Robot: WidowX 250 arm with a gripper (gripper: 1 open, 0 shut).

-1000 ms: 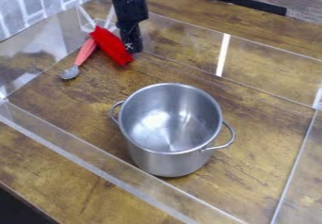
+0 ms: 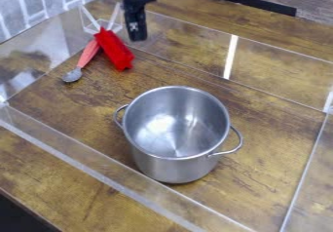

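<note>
My black gripper (image 2: 136, 23) is raised at the top of the camera view, just behind and above a red object (image 2: 113, 51) lying among white pieces at the back left; whether its fingers are open I cannot tell. A pinkish-red item (image 2: 89, 53) lies left of the red object, and a small silver spoon-like end (image 2: 72, 75) rests on the wood below it. A large steel pot (image 2: 174, 143) with two handles stands in the front middle.
The wooden table (image 2: 274, 119) is clear to the right and at the back right. Clear rails border it, and a dark wall edge runs along the top right.
My gripper has moved up, away from the red object, which now shows more fully. The pot has not moved.
</note>
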